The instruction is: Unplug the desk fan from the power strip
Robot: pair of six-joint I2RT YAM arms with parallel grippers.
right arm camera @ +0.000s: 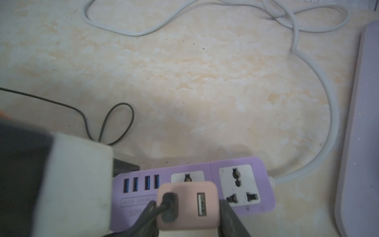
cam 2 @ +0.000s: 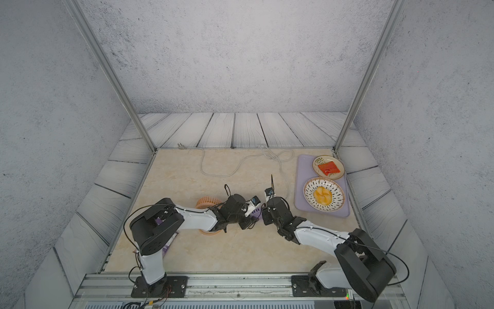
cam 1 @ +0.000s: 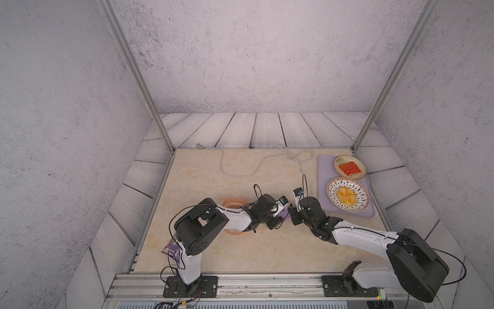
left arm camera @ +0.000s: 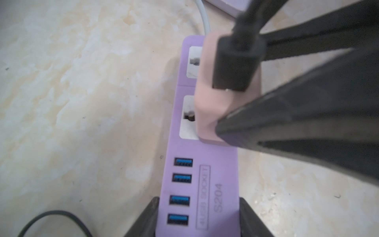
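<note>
A purple power strip (left arm camera: 197,154) with two white socket faces and several blue USB ports lies on the table. My left gripper is shut across its USB end. A pink adapter (right arm camera: 188,225) with a dark cable plug in it sits between the fingers of my right gripper, shut on it. The adapter overlaps the socket nearer the USB ports and hangs past the strip's side. Its prongs are hidden, so whether they sit in the socket is unclear. An orange ribbed round object (cam 1: 234,202), perhaps the fan, is partly under my left arm.
A purple mat (cam 1: 323,177) carries two plates, a patterned one (cam 1: 337,181) and a smaller one (cam 1: 337,160), at right. The strip's white cord (right arm camera: 333,118) runs toward the back. A purple packet (cam 1: 172,249) lies near the left arm's base. The front middle is bare.
</note>
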